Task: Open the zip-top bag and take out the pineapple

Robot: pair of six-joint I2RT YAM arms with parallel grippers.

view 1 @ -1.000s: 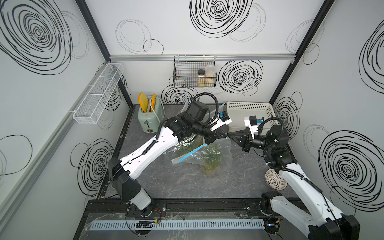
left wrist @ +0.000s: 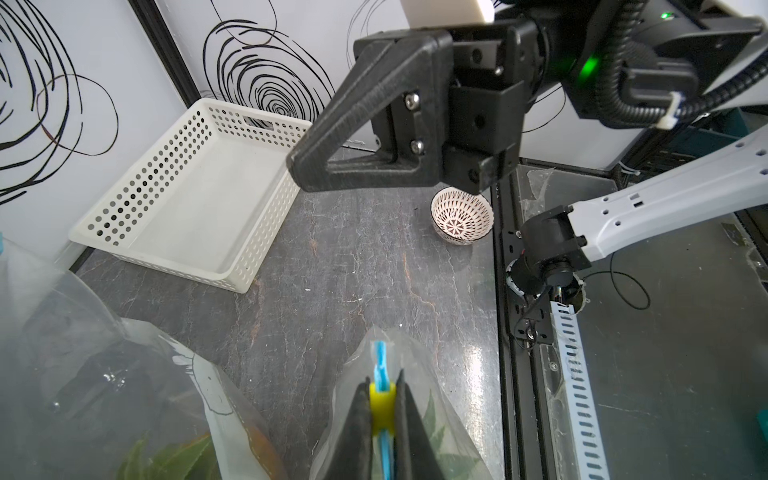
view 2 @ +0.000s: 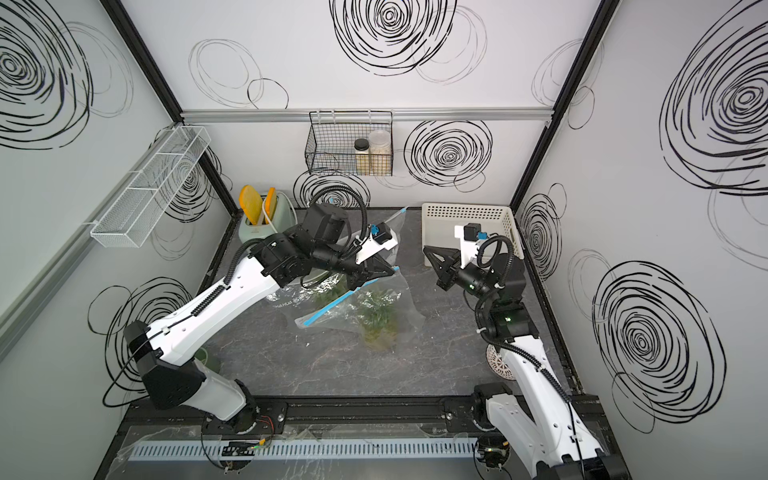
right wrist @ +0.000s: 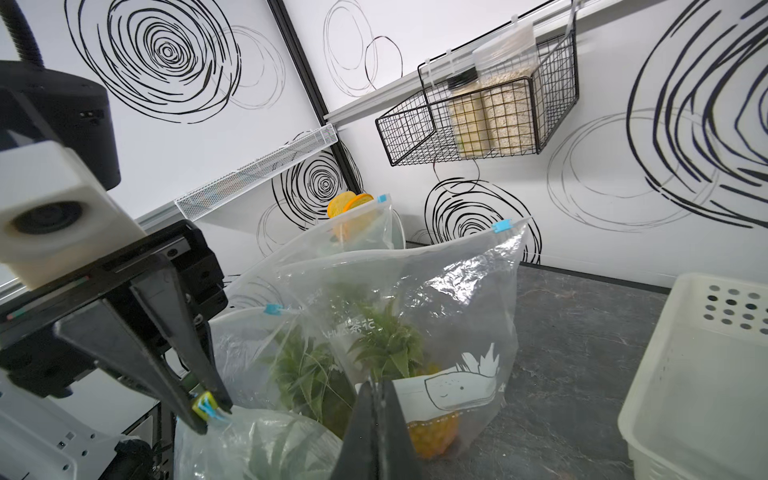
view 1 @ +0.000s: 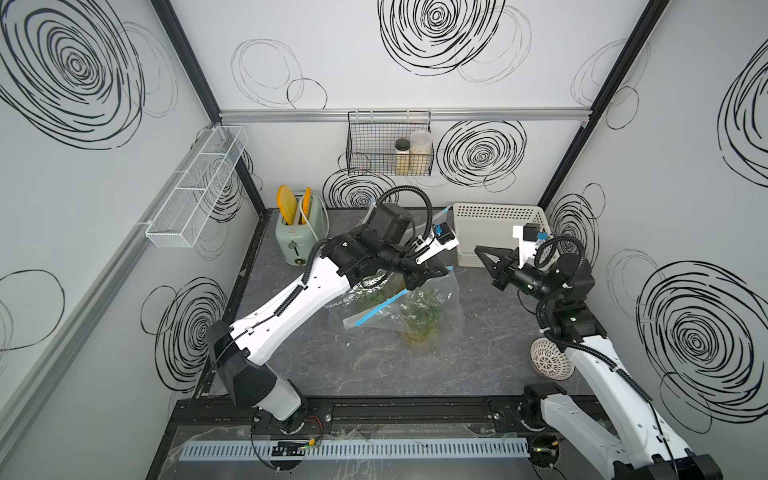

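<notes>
My left gripper [view 1: 441, 270] is shut on the yellow slider [left wrist: 382, 406] at the blue zip strip [view 1: 382, 308] of the nearest clear bag [view 1: 452, 308]. Green leaves of the pineapple [view 1: 422, 310] show blurred through that bag's plastic; its fruit is hard to make out. To the right of the left gripper, with a gap between them, my right gripper [view 1: 478, 253] is shut. In the right wrist view its dark fingers [right wrist: 360, 436] meet with nothing visible between them. The slider in the left gripper shows at the left there.
More clear bags [right wrist: 472, 288] stand behind, one with an orange pineapple [right wrist: 436, 436]. A white perforated basket [view 1: 500, 212] sits at the back right, a green toaster [view 1: 297, 244] at the back left. A small woven bowl [view 1: 552, 358] lies at the right. The front counter is clear.
The right gripper, whose tips were at the left gripper's tips, has drawn back to the right, leaving a gap. The left arm has shifted slightly left.
</notes>
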